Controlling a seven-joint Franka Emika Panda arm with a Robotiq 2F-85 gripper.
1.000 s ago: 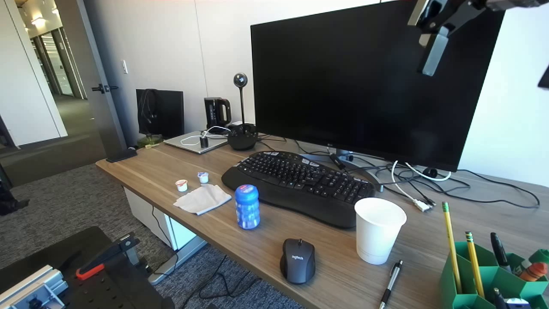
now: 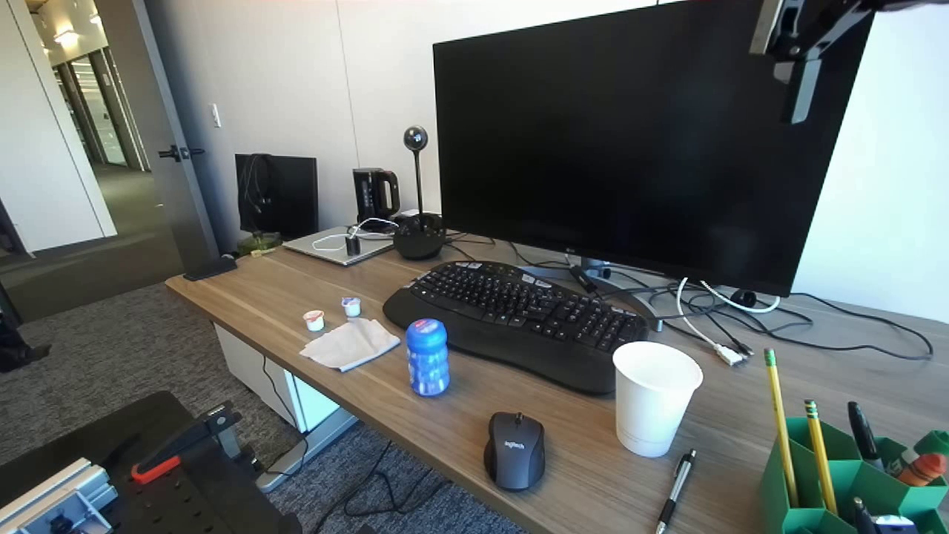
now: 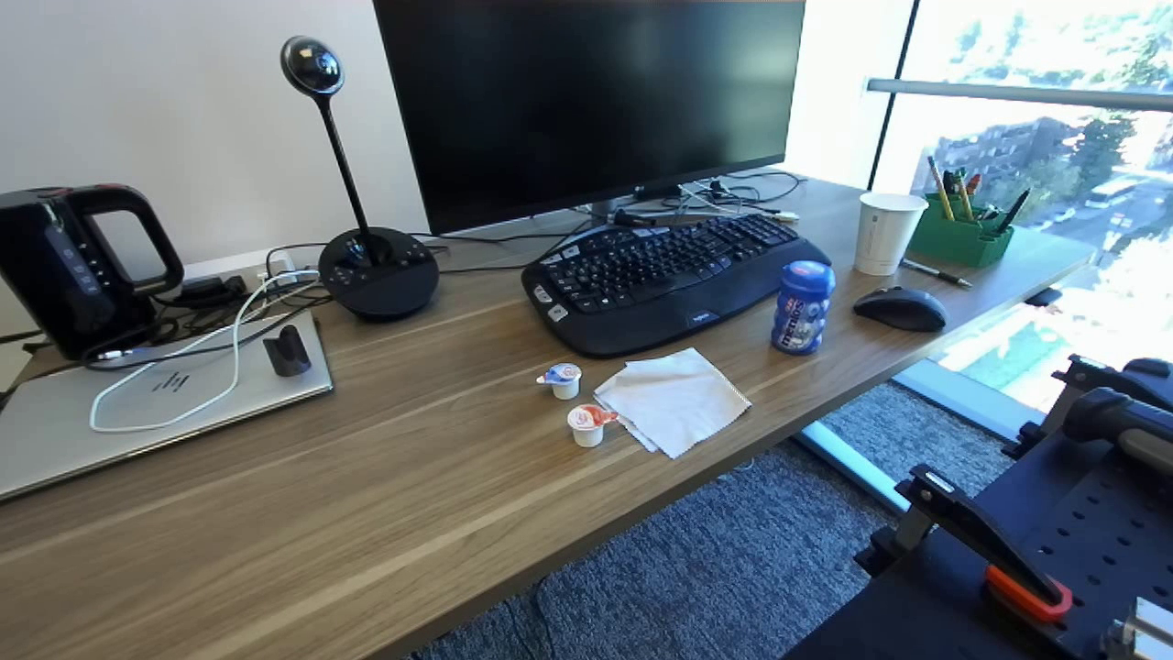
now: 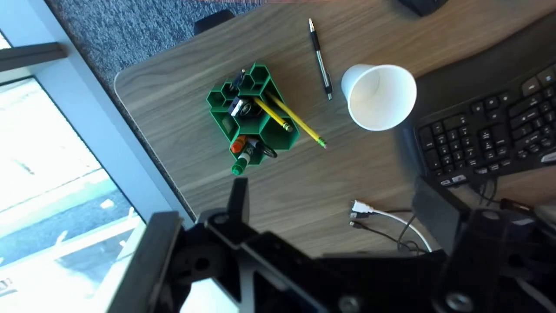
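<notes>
High in front of the monitor [image 2: 623, 151], my gripper [image 2: 778, 86] hangs well above the desk with its fingers apart and nothing between them. In the wrist view the two fingers [image 4: 239, 201] frame desk with some cable ends on it, and the gripper looks down from above. The green pen holder [image 4: 260, 125] has two yellow pencils, markers and other small items in it. Beside it on the wood lie a black and silver pen [image 4: 320, 60] and an upright white paper cup [image 4: 383, 96], which looks empty.
A mouse [image 2: 515, 451], a blue bottle [image 3: 803, 306], a cloth [image 3: 673, 398] and two small creamer cups [image 3: 587, 423] sit along the front side. The keyboard [image 3: 671, 269] fills the middle. Loose cables [image 2: 712, 343] lie behind the cup. Clear wood stretches left of the cloth.
My gripper has shifted right in exterior view 1, its fingers still apart. The objects on the desk have not moved.
</notes>
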